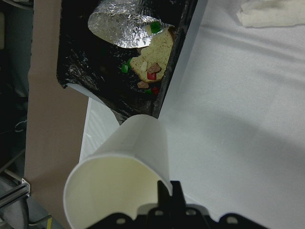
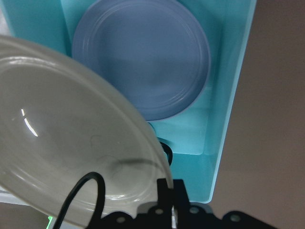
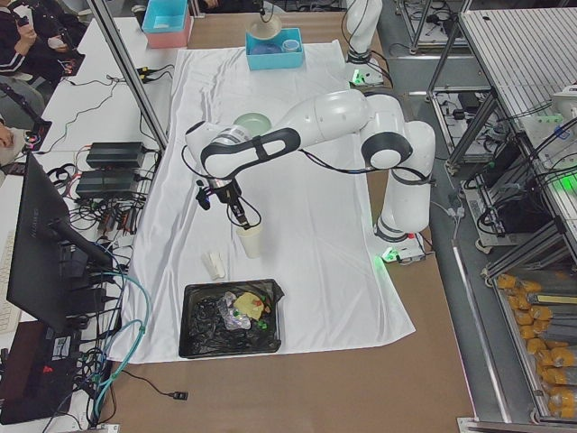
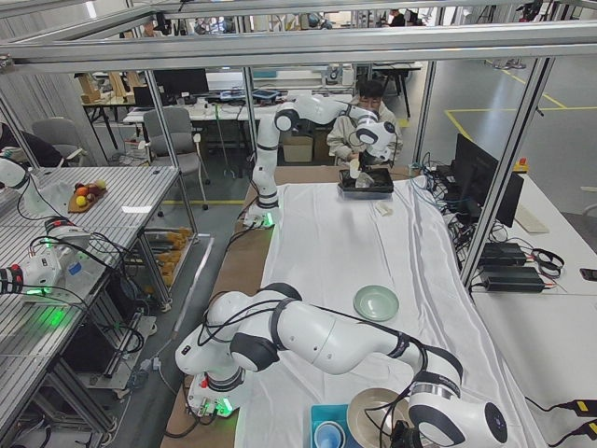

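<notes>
A white paper cup (image 1: 119, 191) is held at its rim by my left gripper, lifted just short of the black lined tray (image 3: 230, 334), which holds foil, bread and small scraps. A crumpled white napkin (image 3: 214, 265) lies on the cloth beside the tray. My right gripper is shut on the rim of a beige bowl (image 2: 71, 133), over a teal bin (image 2: 224, 95) with a blue plate (image 2: 140, 57) inside.
A pale green plate (image 4: 377, 302) lies on the white cloth between the arms. The cloth around it is clear. A monitor and cables stand along one table edge, metal frames along the other.
</notes>
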